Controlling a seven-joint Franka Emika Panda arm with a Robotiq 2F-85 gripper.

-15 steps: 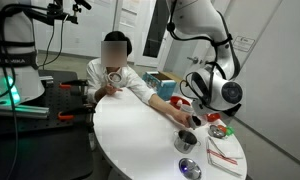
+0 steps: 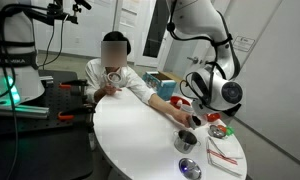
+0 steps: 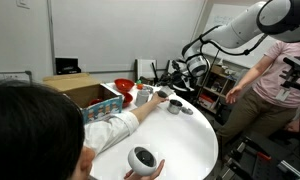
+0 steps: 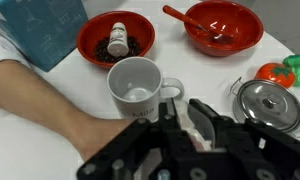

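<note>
My gripper is shut on a pale object [image 4: 197, 128], mostly hidden by the fingers in the wrist view, so I cannot tell what it is. A person's forearm [image 4: 65, 118] reaches in from the left, with the hand right against the gripper. In exterior view 1 the same hand [image 2: 178, 113] is at the gripper, over the white table. Just beyond the fingers in the wrist view stands a white mug [image 4: 135, 85], its handle toward the right. A metal pot [image 2: 185, 142] rests on the table below the gripper in exterior view 1.
Behind the mug are a red bowl [image 4: 90, 37] holding dark bits and a white bottle, and another red bowl with a utensil in it. To the right lie a lidded pot [image 4: 265, 103] and a toy tomato [image 4: 275, 74]. The table's near left part is clear.
</note>
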